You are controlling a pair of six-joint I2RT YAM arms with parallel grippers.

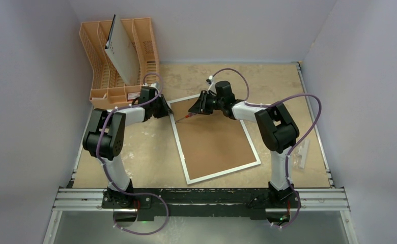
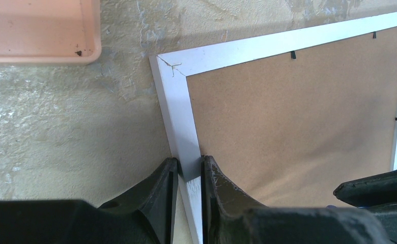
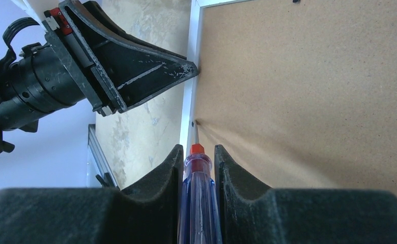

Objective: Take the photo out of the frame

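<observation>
The white picture frame (image 1: pixel 211 178) lies on the table, its brown backing board (image 1: pixel 211 142) facing up. Small black tabs (image 2: pixel 293 55) poke out along its inner edge. My left gripper is part open across the frame's left bar, a finger on each side, below the upper left corner. In my right gripper is a screwdriver (image 3: pixel 199 190) with a clear bluish handle and red collar. Its thin tip meets the inner edge of the left bar, right beside a dark tab (image 3: pixel 192 123). The photo is hidden under the backing.
An orange tray (image 1: pixel 105 94) with compartments stands at the back left, holding an upright white panel (image 1: pixel 122 53). At the right edge lies a clear whitish piece (image 1: pixel 303 154). Table space is free left of the frame.
</observation>
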